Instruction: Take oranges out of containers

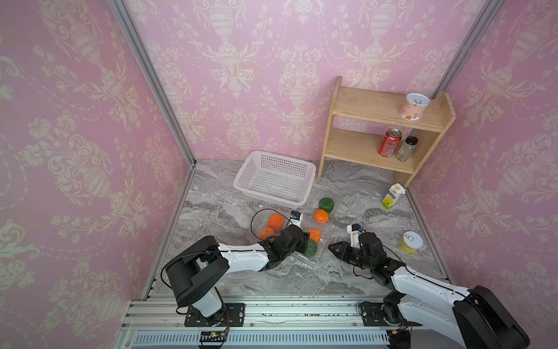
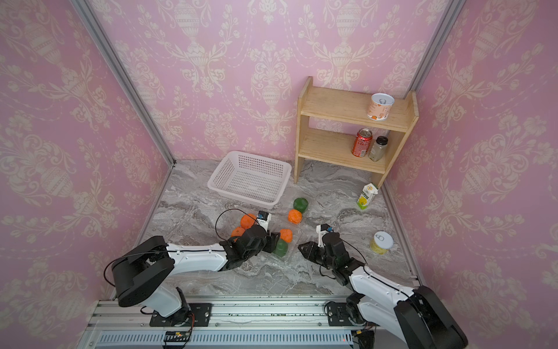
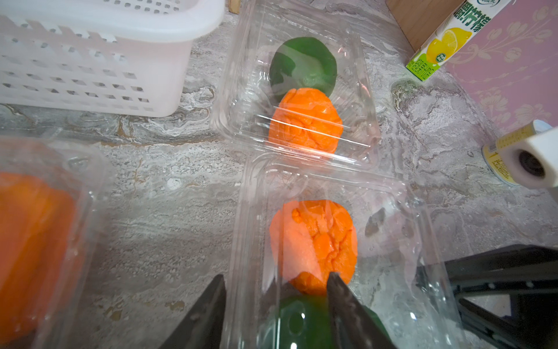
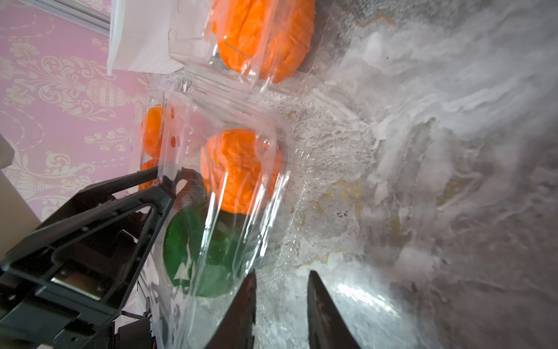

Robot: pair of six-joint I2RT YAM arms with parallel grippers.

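A clear container holding an orange (image 3: 314,238) and a green fruit (image 3: 305,320) sits between my grippers. My left gripper is open, fingers either side of its left wall. My right gripper is at the container's right side; whether it grips the plastic is unclear. Behind, a second clear container holds an orange (image 3: 305,125) and a green fruit (image 3: 302,64). A third, at left, holds several oranges (image 1: 276,221), partly hidden by my left arm in the top views.
An empty white basket (image 1: 273,174) stands at the back. A wooden shelf (image 1: 360,148) with cans and a jar stands back right. A juice carton (image 1: 392,196) and a yellow-labelled can (image 1: 410,244) are at right. Marble counter is bare at far left.
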